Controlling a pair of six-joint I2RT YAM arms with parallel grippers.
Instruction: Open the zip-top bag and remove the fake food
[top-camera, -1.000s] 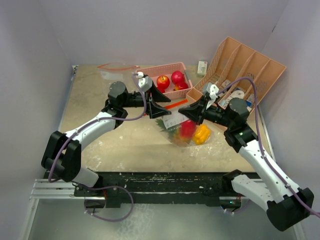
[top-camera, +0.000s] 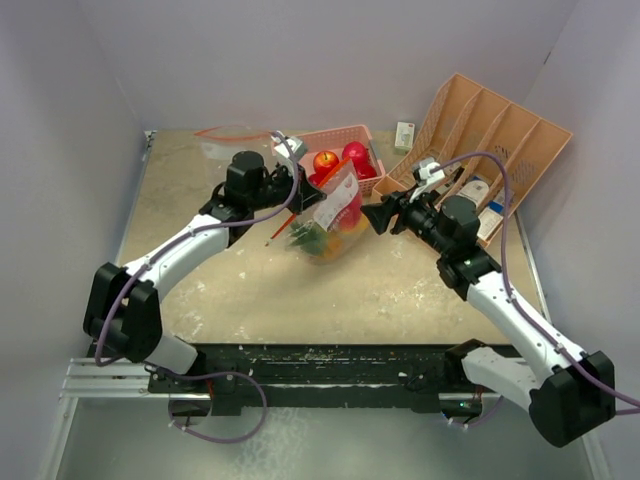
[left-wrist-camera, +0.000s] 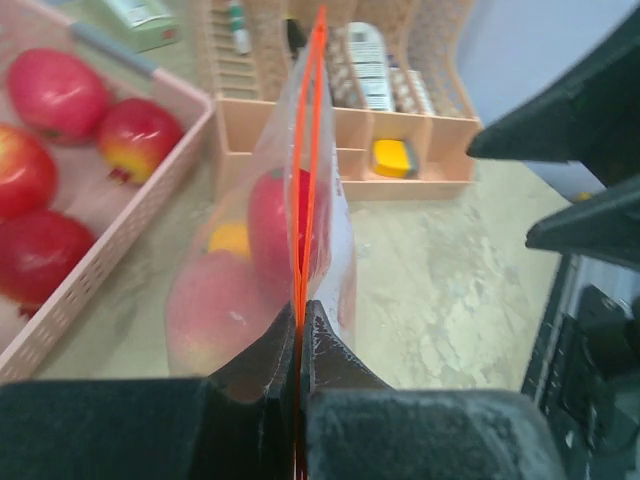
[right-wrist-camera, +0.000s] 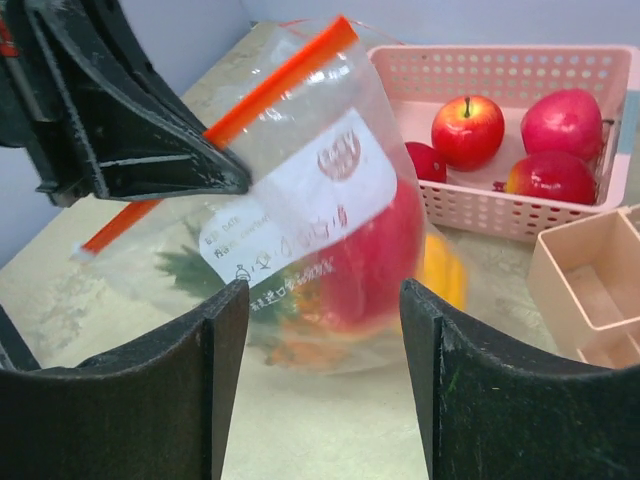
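The clear zip top bag (top-camera: 330, 225) hangs from my left gripper (top-camera: 305, 200), which is shut on its orange zip strip. Through the plastic show a pineapple, red fruit and yellow pieces, with a white label in front. In the left wrist view the orange strip (left-wrist-camera: 316, 120) runs up from between the shut fingers. My right gripper (top-camera: 375, 215) stands open to the right of the bag; in the right wrist view its fingertips (right-wrist-camera: 234, 298) face the bag with nothing gripped between them.
A pink basket (top-camera: 310, 140) of apples and pomegranates stands behind the bag. A plastic compartment tray (top-camera: 540, 140) is at the back right, a small box (top-camera: 404, 137) beside it. Another clear bag (top-camera: 220, 145) lies at the back left. The front of the table is clear.
My left gripper has shut on the bag, which has moved left and tilted steeply. My right gripper, earlier at the bag, is now open and apart from it, slightly up and right.
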